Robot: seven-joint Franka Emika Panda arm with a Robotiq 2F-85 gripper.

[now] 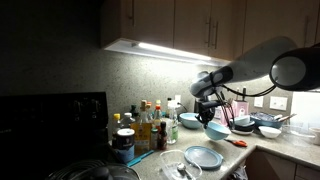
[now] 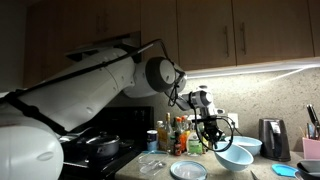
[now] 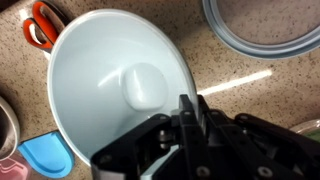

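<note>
A light blue bowl (image 1: pixel 217 131) hangs tilted above the counter, and my gripper is shut on its rim. In the wrist view the white inside of the bowl (image 3: pixel 120 85) faces the camera, with the dark fingers over its right edge. Exterior view 2 has the bowl (image 2: pixel 235 157) to the right of the pale blue plate (image 2: pixel 188 170), apart from it. That plate (image 1: pixel 203 157) lies flat on the counter and looks empty.
Several bottles (image 1: pixel 155 134) crowd the back left, near a clear container (image 1: pixel 178 165). Orange-handled scissors (image 3: pixel 42 28) and a blue item (image 3: pixel 47 154) lie under the bowl's side. Another blue bowl (image 1: pixel 191 120) stands behind; a kettle (image 2: pixel 271 138) is at right.
</note>
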